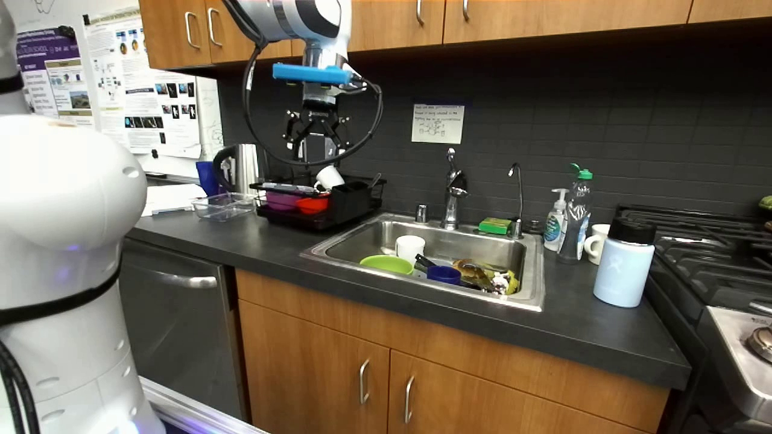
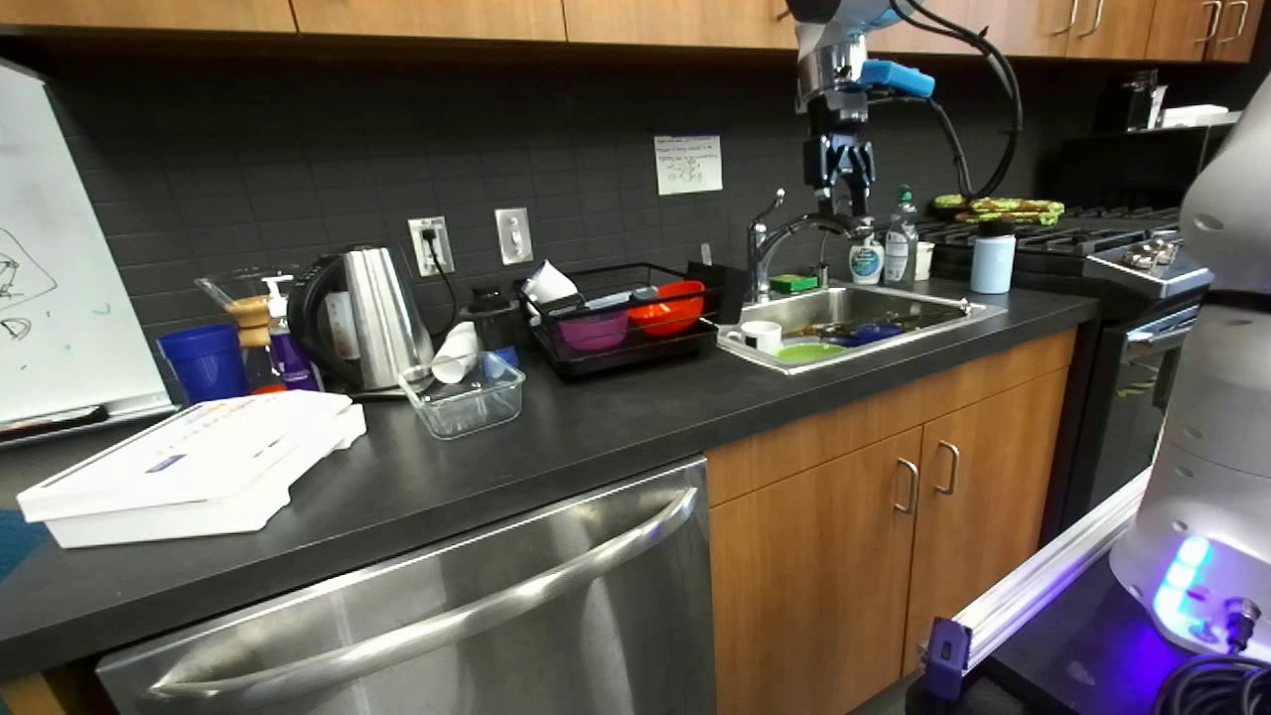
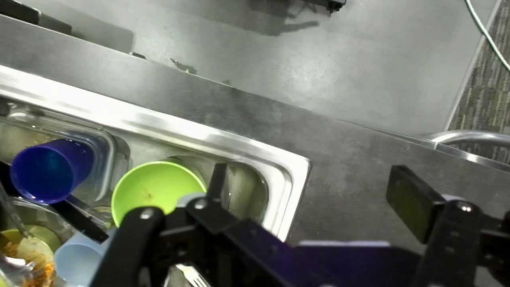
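High above the counter my gripper [image 1: 316, 150] hangs pointing down, open and empty. In the wrist view its fingers [image 3: 412, 203] are spread wide, above the sink's corner and bare counter. Inside the sink [image 1: 345, 251], well below the gripper, sit a green bowl [image 3: 153, 187], a blue cup [image 3: 50, 167] and a white mug [image 1: 410, 247]. The black dish rack [image 1: 352, 205] stands left of the sink; in it are a purple bowl [image 2: 593, 330], a red bowl [image 2: 669, 312] and a tilted white mug [image 1: 329, 178].
The faucet [image 1: 452, 191] rises behind the sink. Soap bottles [image 1: 573, 217] and a light-blue flask [image 1: 623, 266] stand to its right, near the stove. Left of the rack are a clear container [image 2: 471, 405], a kettle [image 2: 375, 316] and a white box [image 2: 203, 459]. Counter along the front is clear.
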